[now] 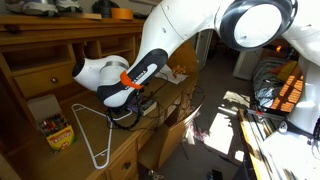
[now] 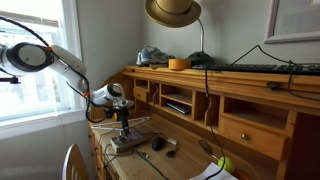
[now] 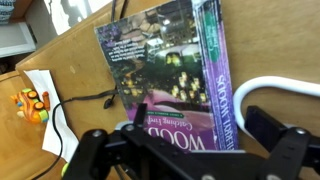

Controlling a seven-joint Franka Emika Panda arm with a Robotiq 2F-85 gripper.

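A book (image 3: pixel 165 75) with a dark, photo-like cover and a purple lower band lies on the wooden desk in the wrist view, its spine facing right. My gripper stands open over the book's lower end, the fingers spread to either side. No object is held between them. Beside the spine curves a white hanger (image 3: pixel 275 82), partly covered by the right finger. From outside, the same hanger (image 1: pixel 87 140) lies on the desk left of my gripper (image 1: pixel 122 118). How far the fingertips are above the book cannot be told.
A box of colourful items (image 1: pixel 57 132) sits at the desk's left. Drawers and cubbies (image 1: pixel 45 78) line the back. A dark cable (image 3: pixel 85 97) runs left of the book. Farther along the desk are a black mouse (image 2: pixel 158 143) and a yellow-green ball (image 2: pixel 227 162).
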